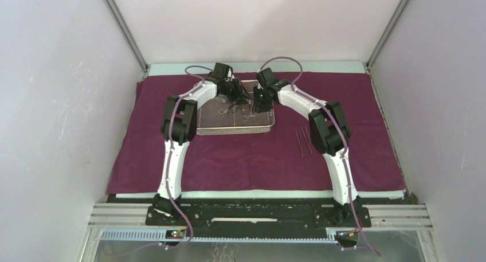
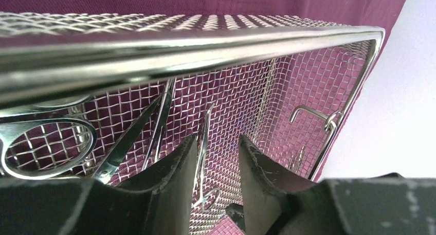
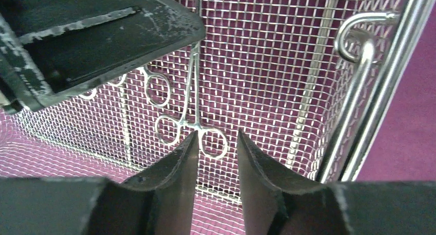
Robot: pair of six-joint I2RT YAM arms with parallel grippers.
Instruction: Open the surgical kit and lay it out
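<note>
The wire mesh basket (image 1: 234, 131) stands on the maroon cloth with steel instruments inside. My left gripper is open over it; a thin ring-handled instrument (image 2: 203, 142) shows below, between its fingers from this viewpoint. My right gripper is also open, with nothing held, above the ring handles (image 3: 214, 143) of a long instrument on the mesh. In the right wrist view, the left gripper's black finger (image 3: 154, 29) hides part of that instrument's shaft. Scissors-like rings (image 2: 49, 145) and flat blades (image 2: 128, 140) lie farther left in the left wrist view.
Several slim instruments (image 1: 300, 143) lie on the cloth right of the basket. A bent wire handle (image 3: 360, 55) hangs inside the basket's side. Both grippers work close together. The cloth's front middle (image 1: 249, 164) is clear.
</note>
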